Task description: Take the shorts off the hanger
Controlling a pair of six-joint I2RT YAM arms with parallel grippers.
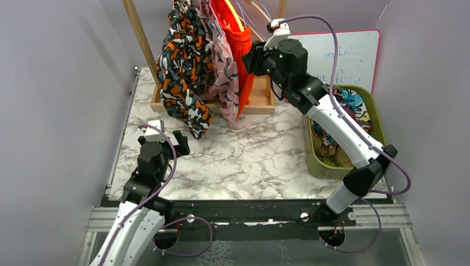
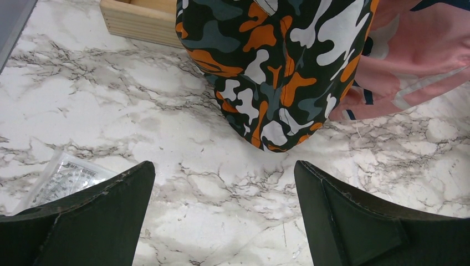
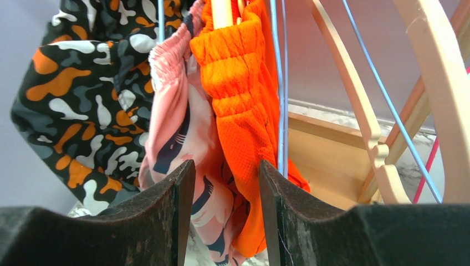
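Orange shorts (image 1: 239,61) hang from a wooden rack beside pink patterned shorts (image 1: 226,83) and camouflage shorts (image 1: 183,83). In the right wrist view the orange shorts (image 3: 238,111) and their hanger fill the middle, with my right gripper just in front, its fingers apart. From above, my right gripper (image 1: 253,61) is at the orange shorts' right edge; whether it touches them I cannot tell. My left gripper is open low over the marble table, in front of the camouflage shorts (image 2: 277,72), nothing between its fingers.
An olive bin (image 1: 371,127) of clothes stands at the right under my right arm, a whiteboard (image 1: 349,50) behind it. Blue and wooden hangers hang right of the orange shorts. The table's middle (image 1: 249,155) is clear; a plastic bag (image 2: 66,180) lies at the left.
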